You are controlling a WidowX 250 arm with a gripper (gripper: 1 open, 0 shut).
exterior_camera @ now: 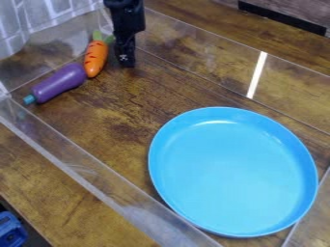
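My dark gripper (123,55) is at the upper left, low over the table, just right of an orange carrot (95,60) with a green top. Whether its fingers are open or shut is too dark to tell. A purple toy eggplant (58,83) with a teal tip lies left of and below the carrot. A large blue plate (233,169) fills the lower right.
The wooden table (129,125) is clear in the middle and at the upper right, where a white strip (256,75) of glare shows. Clear panels run along the left and lower edges. A blue object (8,232) shows at the bottom left corner.
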